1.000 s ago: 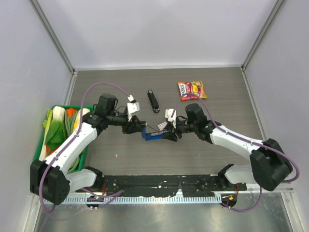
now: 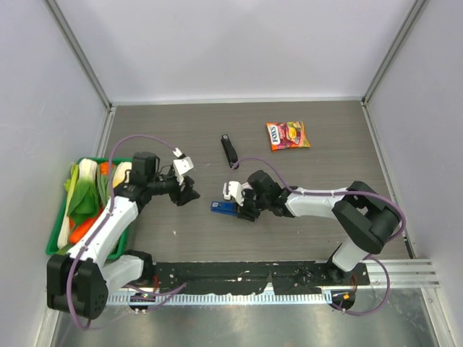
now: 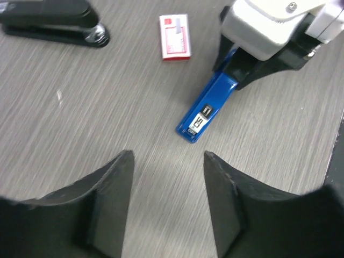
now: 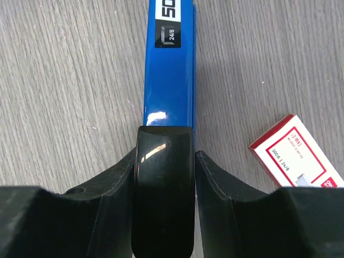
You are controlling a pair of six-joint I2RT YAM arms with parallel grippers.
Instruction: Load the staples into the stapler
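A blue stapler [image 4: 169, 80] with a black end lies closed and low on the table; in the top view it [image 2: 223, 207] sits at centre front. My right gripper [image 2: 250, 213] is shut on its black end [image 4: 164, 188]. My left gripper [image 2: 185, 196] hovers left of the stapler with its fingers [image 3: 113, 188] apart and nothing between them. A small white-and-red staples box [image 3: 174, 37] [image 4: 295, 153] lies beside the blue stapler.
A black stapler [image 2: 228, 150] lies behind, with a snack bag [image 2: 288, 135] at the back right. A green crate [image 2: 56, 231] of vegetables fills the left side. The table's front centre-left is clear.
A second ago both grippers were at the blue stapler, which looked open; it is now closed and lower. My left gripper has drawn away leftward, and the right arm has moved lower and leftward.
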